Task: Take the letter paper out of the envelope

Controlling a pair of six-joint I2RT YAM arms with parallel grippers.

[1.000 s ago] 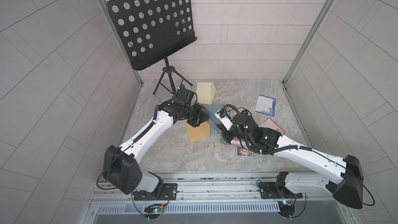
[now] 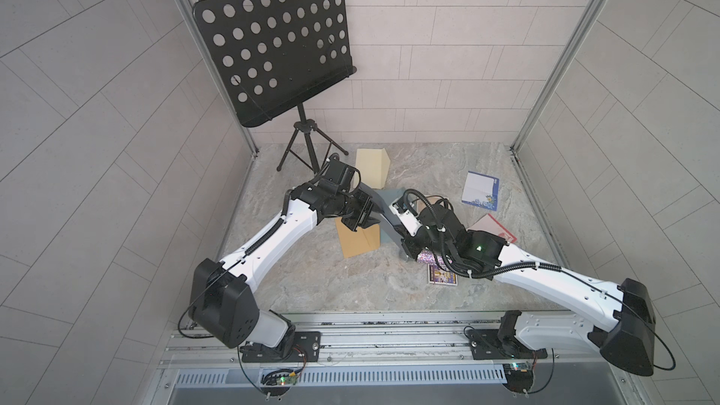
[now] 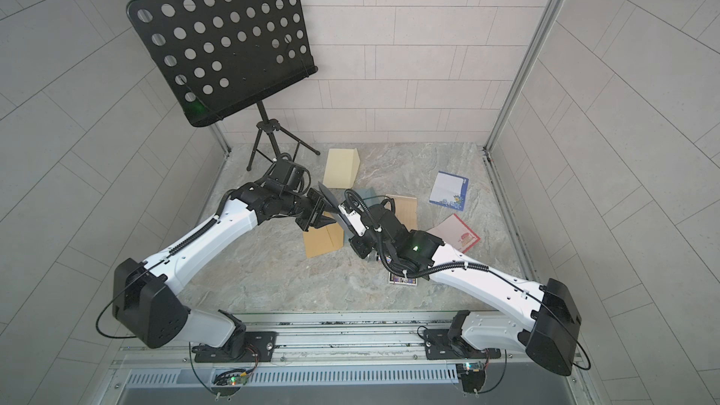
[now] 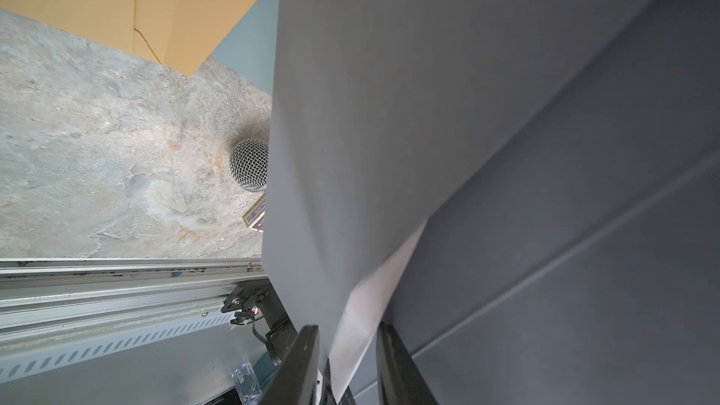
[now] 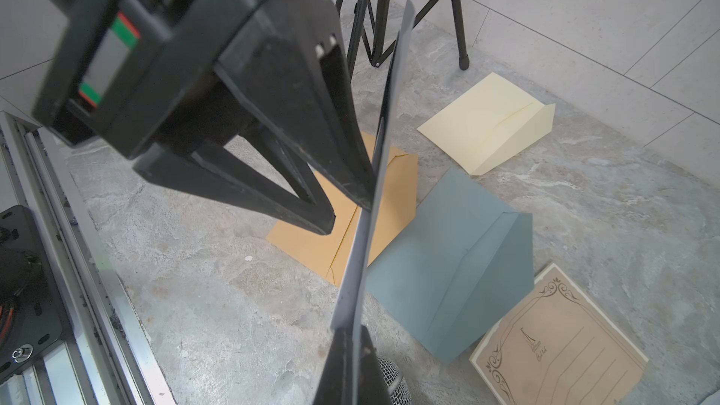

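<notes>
A dark grey envelope (image 4: 435,82) is held upright between the two arms, its flap and opening turned toward the left wrist view, where a pale strip of paper (image 4: 367,300) shows inside. In the right wrist view it appears edge-on, with my right gripper shut on it at the bottom. My left gripper is open at the envelope's opening, its fingertips close around the pale strip; in the right wrist view its fingers reach the envelope's edge from the left.
On the floor lie an orange envelope (image 5: 300,234), a blue envelope (image 5: 450,262), a cream envelope (image 5: 480,116), letter pads (image 5: 555,337) and a microphone (image 4: 247,165). A black music stand (image 2: 273,45) stands at back left. The front left floor is clear.
My left gripper has shifted slightly to the right along the envelope. The right arm is nearly still.
</notes>
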